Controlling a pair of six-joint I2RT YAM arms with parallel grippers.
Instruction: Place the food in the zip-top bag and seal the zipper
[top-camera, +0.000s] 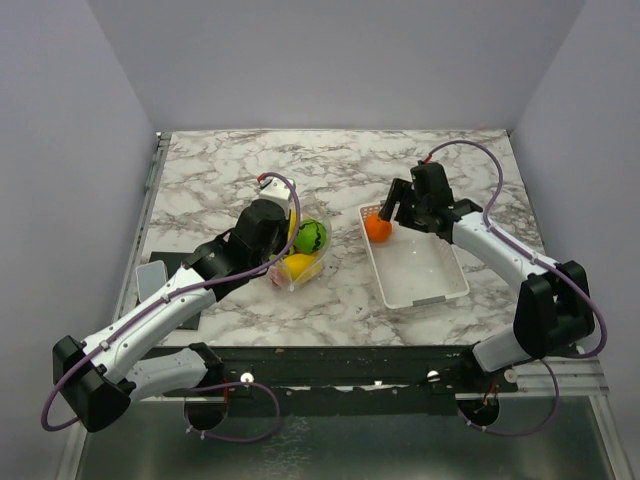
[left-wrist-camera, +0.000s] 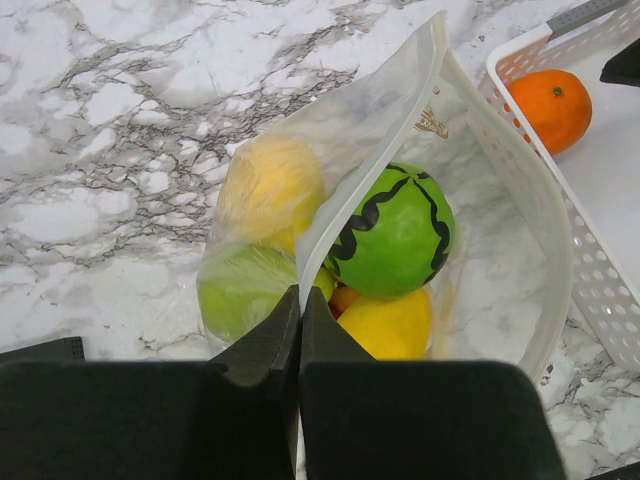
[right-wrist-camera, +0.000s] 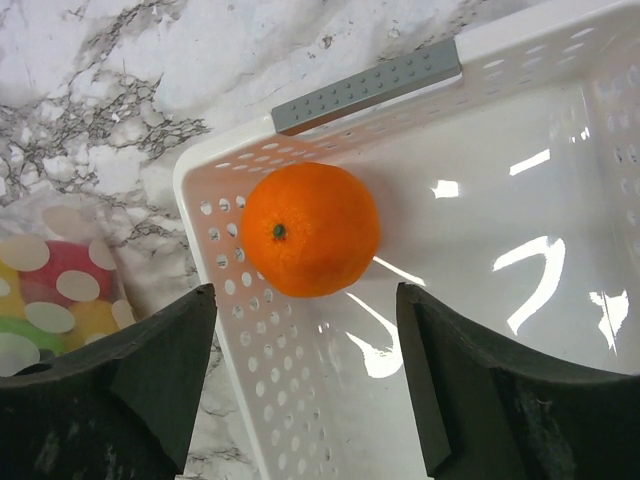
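Observation:
The clear zip bag (left-wrist-camera: 500, 250) holds a green striped ball (left-wrist-camera: 390, 230), yellow pieces and a light green item. My left gripper is shut on the bag's edge, whose white strip runs into its fingers. An orange (right-wrist-camera: 309, 229) lies in the white basket's (top-camera: 415, 300) back left corner. Above it, my right gripper stands open with nothing between its fingers.
A dark flat object with a grey piece (top-camera: 152, 283) lies at the table's left. The marble table (top-camera: 350, 160) is clear at the back and in front of the bag.

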